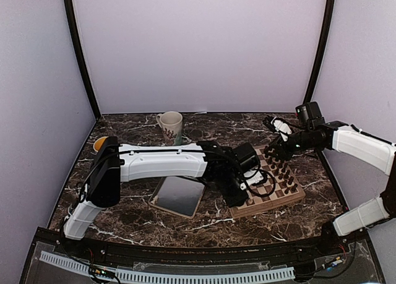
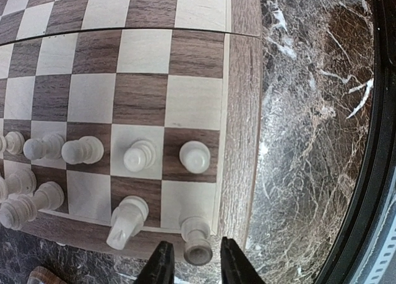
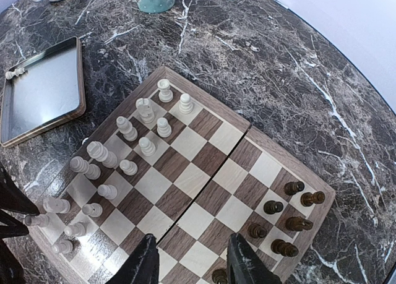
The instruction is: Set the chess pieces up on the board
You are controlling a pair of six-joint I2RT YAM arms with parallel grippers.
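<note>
The chess board has pale pieces along one side and dark pieces along the other. In the left wrist view, a pale corner piece stands upright; the fingers of my left gripper are parted on either side of its top, with gaps visible. A pale pawn stands on the square in front of it, and a slanted-top pale piece stands beside it. Over the board, my right gripper is open with nothing held; a dark pawn shows below, between its fingers in the view.
A metal tray lies left of the board with one pale piece lying in it. A mug stands behind the tray, and an orange cup is at the far left. Marble surface beyond the board is clear.
</note>
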